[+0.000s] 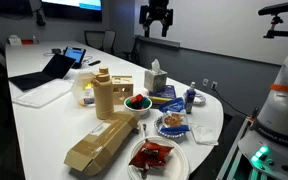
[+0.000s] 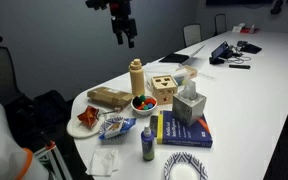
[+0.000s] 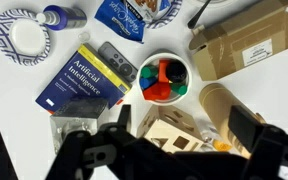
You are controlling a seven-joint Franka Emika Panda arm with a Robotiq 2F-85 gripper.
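Note:
High above the table hangs my gripper point(image 1: 156, 27), its fingers open and nothing between them. In the wrist view its dark fingers point(image 3: 248, 125) spread wide over the table. Below them sits a white bowl point(image 3: 186, 72) holding red, green, blue and dark items. Beside the bowl stand a tan bottle point(image 2: 136, 78) and a light wooden box point(image 2: 164, 88) with holes. A grey tissue box point(image 2: 190, 105) rests by a blue book point(image 3: 83, 82), its title reading Artificial Intelligence. The long cardboard box point(image 1: 100, 143) lies along one side.
A red snack bag point(image 1: 151, 155) lies on a white plate; a blue packet point(image 2: 116, 127) is nearby. A small dark bottle point(image 2: 148, 143), a patterned plate point(image 2: 185, 167) and a white cloth point(image 2: 104, 160) stand apart. An open laptop point(image 1: 46, 72) sits farther back.

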